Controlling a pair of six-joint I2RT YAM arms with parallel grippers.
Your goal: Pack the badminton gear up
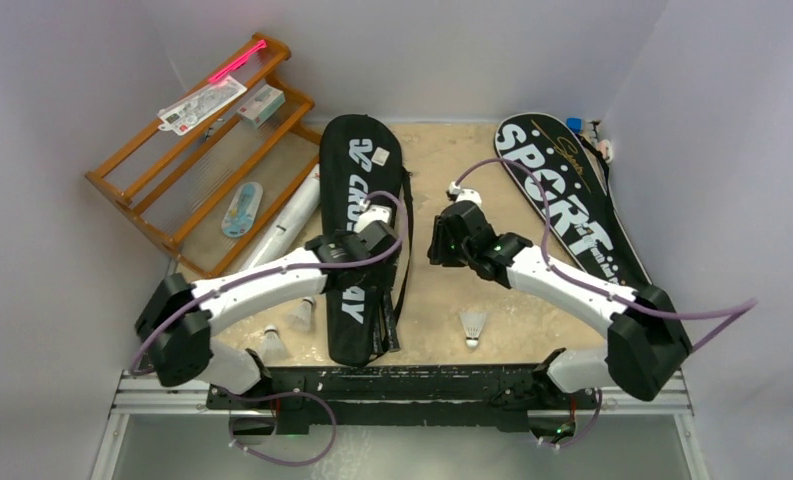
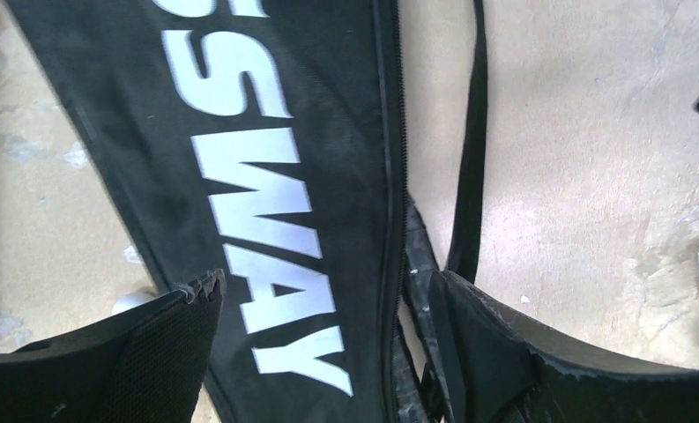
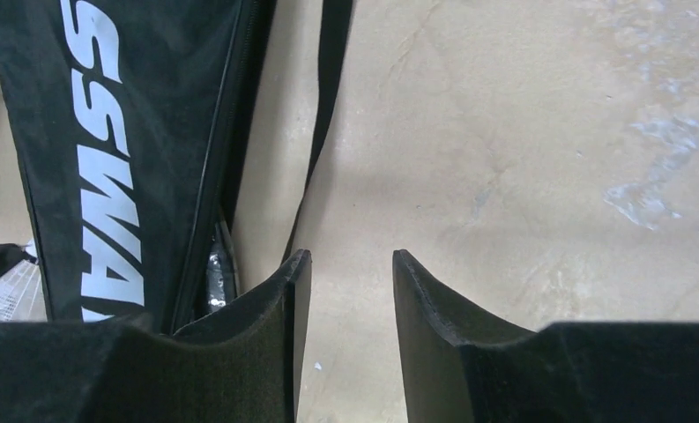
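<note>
The black CROSSWAY racket bag (image 1: 357,165) lies lengthwise in the middle, its zip along the right side, with dark racket handles (image 1: 390,328) poking out at its lower right. My left gripper hangs open over the bag's lower half, nothing between its fingers. My right gripper stands part open over bare floor just right of the bag, empty. Shuttlecocks lie on the floor: one (image 1: 472,326) right of the bag, others (image 1: 272,343) at lower left.
A black SPORT bag (image 1: 557,185) lies at the right. A wooden rack (image 1: 202,205) stands at upper left beside a white tube (image 1: 282,225). Floor between the two bags is mostly clear.
</note>
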